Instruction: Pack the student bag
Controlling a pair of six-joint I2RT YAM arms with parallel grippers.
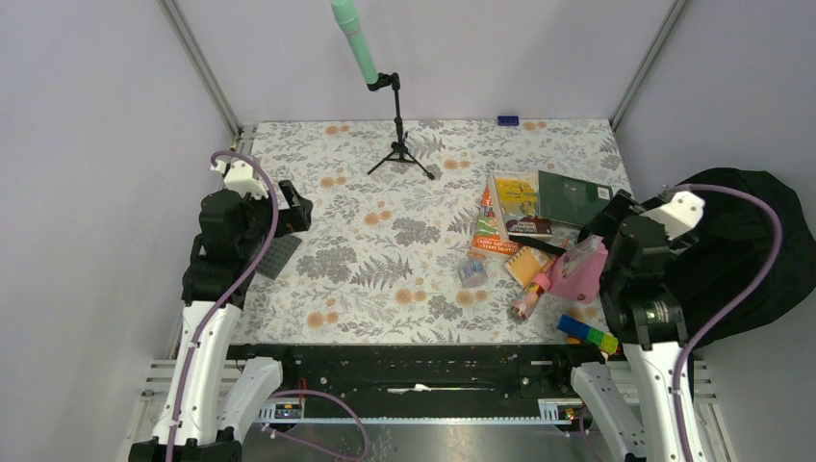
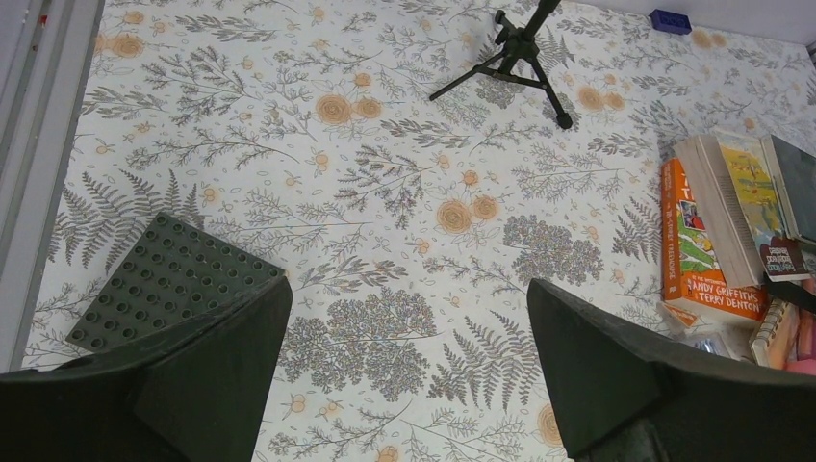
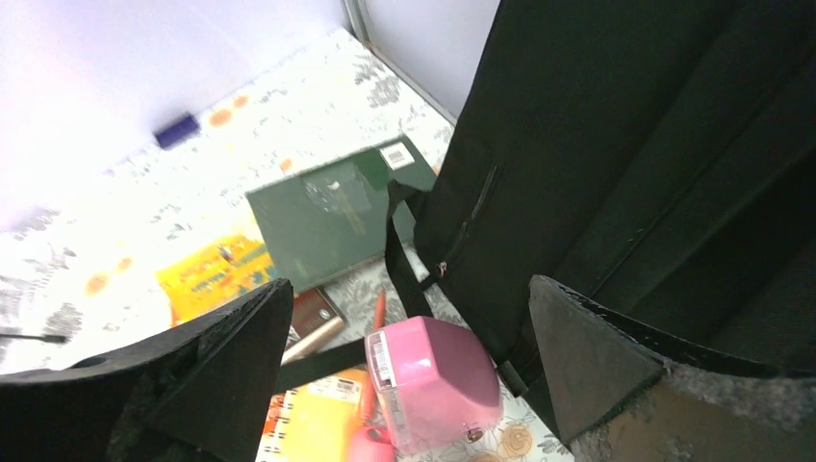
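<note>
A black bag (image 1: 746, 260) lies past the table's right edge and fills the right side of the right wrist view. My right gripper is open above a pink case (image 3: 438, 371), with the bag beside it. Left of the case are a yellow notebook (image 1: 526, 264) and a bottle with a pink cap (image 1: 529, 296). Behind them lie an orange-covered book (image 2: 695, 245), a yellow-covered book (image 1: 518, 197) and a dark green book (image 1: 574, 198). At the table's left, my left gripper is open and empty above the patterned surface, near a grey studded plate (image 2: 173, 284).
A black tripod (image 1: 396, 144) holding a mint-green tube stands at the back. A small blue block (image 1: 508, 121) sits by the back wall. Coloured bricks (image 1: 587, 333) lie at the front right, a small clear item (image 1: 472, 273) left of the notebook. The table's middle is bare.
</note>
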